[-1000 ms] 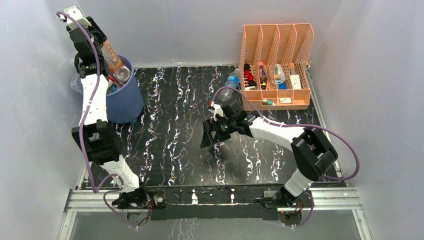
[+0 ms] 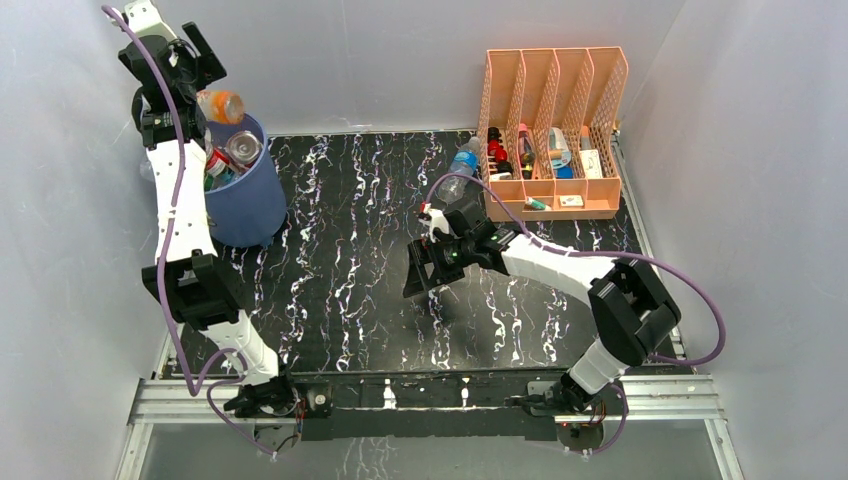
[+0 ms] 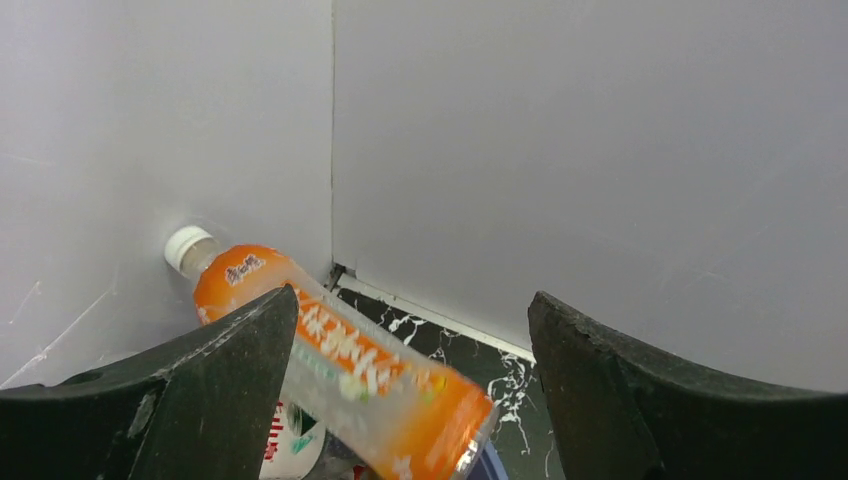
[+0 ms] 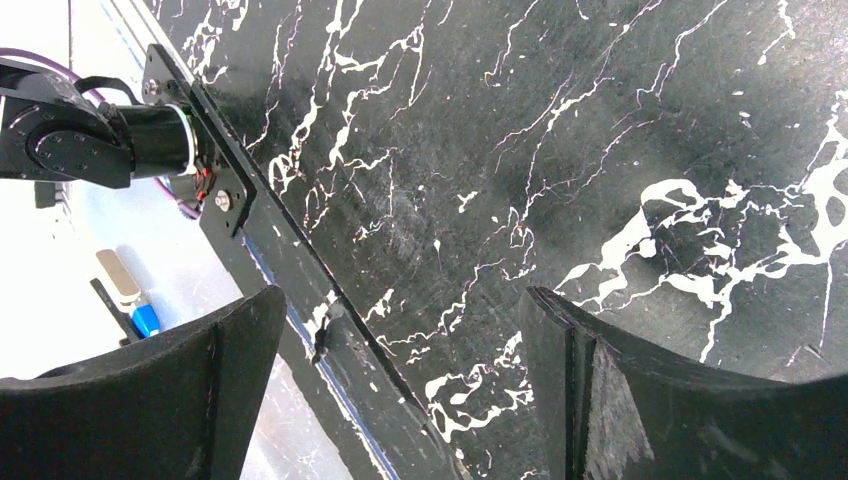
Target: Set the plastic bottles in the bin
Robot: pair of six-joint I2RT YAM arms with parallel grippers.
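Note:
An orange-labelled plastic bottle (image 2: 222, 106) (image 3: 340, 355) lies at the top of the blue bin (image 2: 247, 210), among cans and other items, with its white cap toward the left. My left gripper (image 2: 190, 55) is open above it, nothing held. A clear bottle with a blue label (image 2: 460, 165) stands or lies on the table beside the orange organiser; I cannot tell which. My right gripper (image 2: 425, 270) is open over bare table, nearer the front than that bottle.
The orange organiser (image 2: 555, 212) with small items is at the back right. The dark marbled table (image 2: 350, 280) is clear in the middle. Grey walls enclose the back and sides.
My left gripper has opened and moved up and left from the orange bottle, which has tipped over onto the bin's contents. The right arm is nearly unchanged.

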